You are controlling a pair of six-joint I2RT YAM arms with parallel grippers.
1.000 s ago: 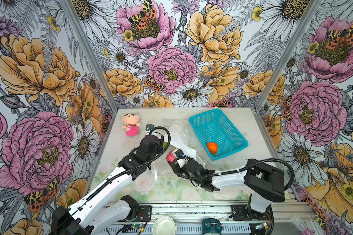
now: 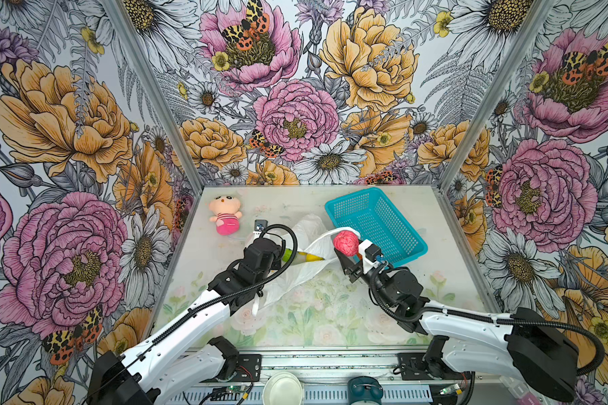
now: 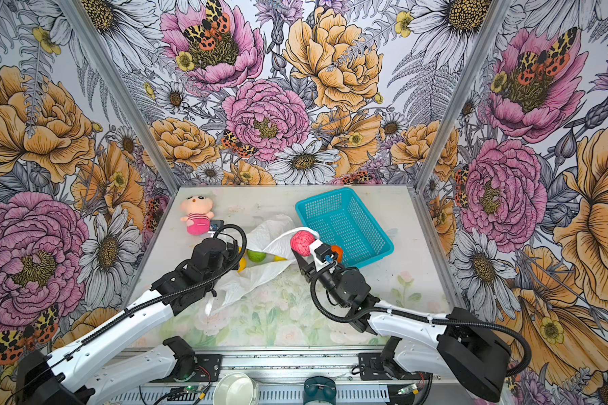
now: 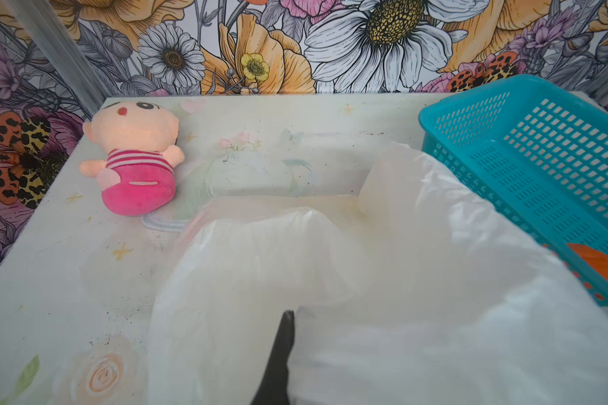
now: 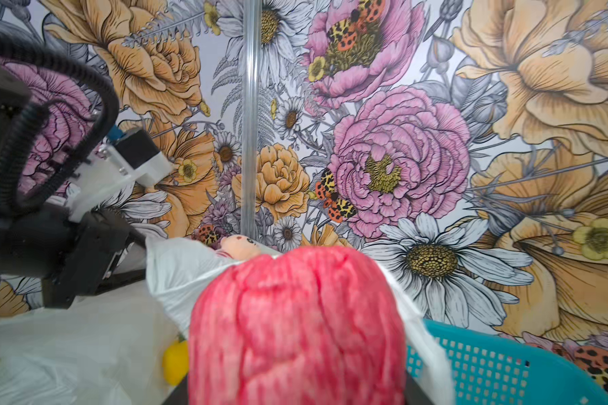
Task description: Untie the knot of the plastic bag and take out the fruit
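The white plastic bag lies spread and loose on the table, with a green fruit and a yellow fruit showing at its opening. My left gripper is shut on the bag's plastic; a dark finger shows against the film, while the other is covered by it. Raised off the table near the basket's front left corner, a round pink-red fruit is between the fingers of my right gripper. A white strip of bag is drawn up around this fruit and stretches back leftward.
The turquoise basket stands at the back right, holding an orange fruit partly hidden by my right arm. A pink doll sits at the back left. Bare table lies in front.
My right gripper has moved right and back toward the basket with the pink-red fruit, drawing a bag strip along. The left gripper has shifted slightly; the bag has been pulled rightward, uncovering the yellow fruit.
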